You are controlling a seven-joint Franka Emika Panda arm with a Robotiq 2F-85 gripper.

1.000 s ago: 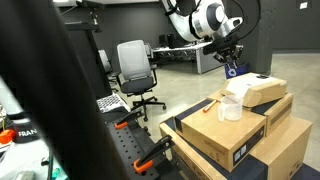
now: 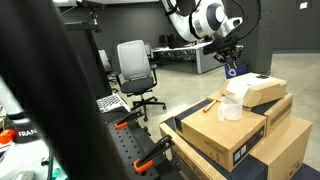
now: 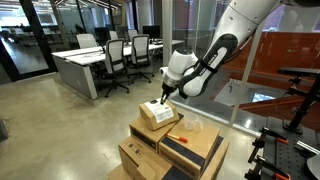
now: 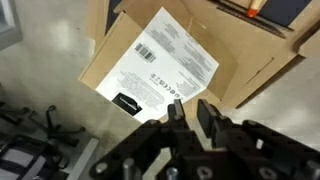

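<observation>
In the wrist view my gripper is open, with nothing held between its fingers. Beneath it in that view lies a brown cardboard box with a printed white label (image 4: 165,65). Exterior view 1 has a cardboard box (image 2: 265,93) at the back of the stack, behind a whitish translucent container (image 2: 231,108). An orange stick-like object (image 2: 209,106) lies left of the container. In exterior view 2 the box (image 3: 157,113) stands left of the orange object (image 3: 177,139). Fingertip detail is too small to make out in either exterior view.
Larger cardboard boxes (image 2: 218,128) form the raised surface. A grey office chair (image 2: 136,68) stands on the floor to the left. Open floor (image 3: 60,135) stretches left of the stack in exterior view 2.
</observation>
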